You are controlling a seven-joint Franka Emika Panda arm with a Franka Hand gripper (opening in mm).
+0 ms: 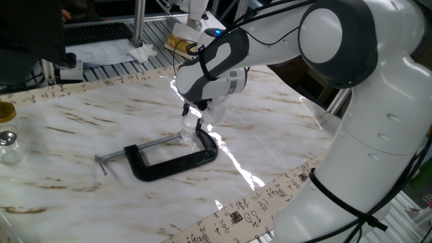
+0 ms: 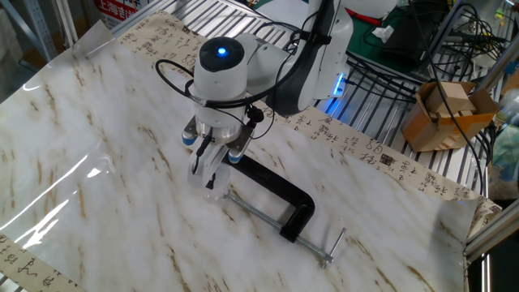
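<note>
A black C-clamp (image 1: 177, 167) with a silver screw rod lies on the marble-patterned table. At the rod's inner end stands a small clear container (image 1: 187, 137), within the clamp's mouth. My gripper (image 1: 192, 119) points down at this container, its dark fingertips on either side of it. From the other side, the gripper (image 2: 204, 170) partly hides the clear container (image 2: 217, 188), beside one end of the clamp (image 2: 280, 188). Transparency and glare blur the contact, so whether the fingers press on the container cannot be told.
A clear jar with a yellow lid (image 1: 8, 131) stands at the table's left edge. Behind the table are a keyboard (image 1: 98, 32) and papers. An open cardboard box (image 2: 446, 122) sits off the table. Much of the tabletop is clear.
</note>
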